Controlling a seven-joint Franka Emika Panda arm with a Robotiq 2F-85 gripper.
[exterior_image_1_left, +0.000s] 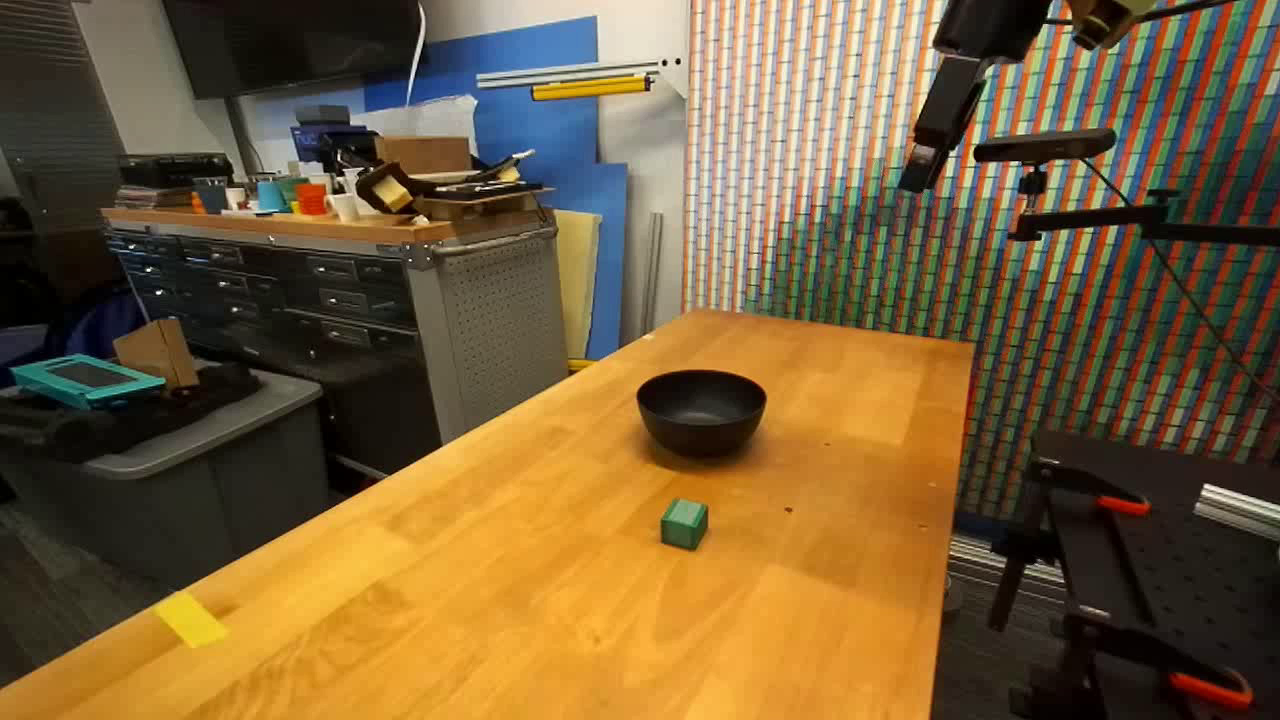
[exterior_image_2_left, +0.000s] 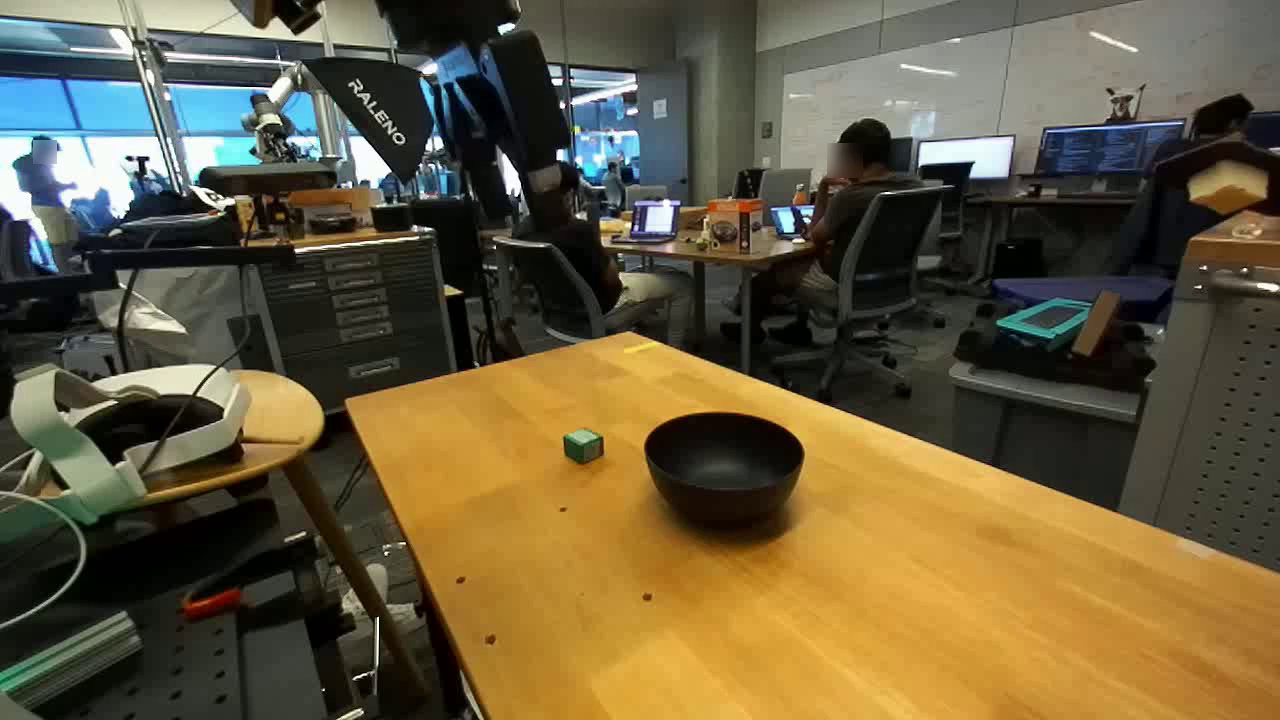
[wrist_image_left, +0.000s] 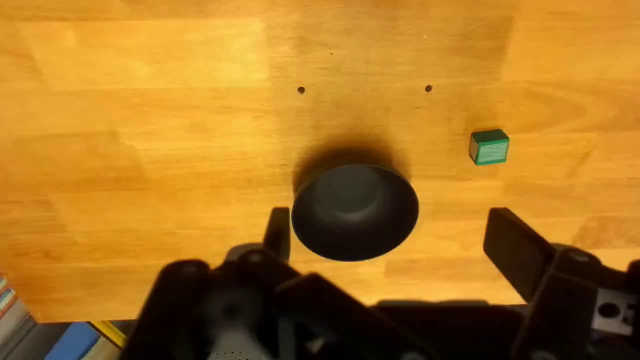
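Note:
A small green cube-shaped block (exterior_image_1_left: 684, 524) rests on the wooden table, apart from a round black bowl (exterior_image_1_left: 702, 414). Exterior view 2 has the block (exterior_image_2_left: 584, 445) to the left of the bowl (exterior_image_2_left: 723, 468). From above, in the wrist view, the bowl (wrist_image_left: 355, 213) looks empty and the block (wrist_image_left: 489, 147) lies up and to its right. High over the table, my gripper is open, its two fingers wide apart with only air between them. Part of the gripper (exterior_image_1_left: 921, 168) shows at the top right of exterior view 1.
The wooden table (exterior_image_1_left: 516, 576) is otherwise clear, apart from a strip of yellow tape (exterior_image_1_left: 190, 619) near its edge. A camera on a stand (exterior_image_1_left: 1044, 146) is beside the table. A stool (exterior_image_2_left: 282, 414) with a headset stands off the table's left side.

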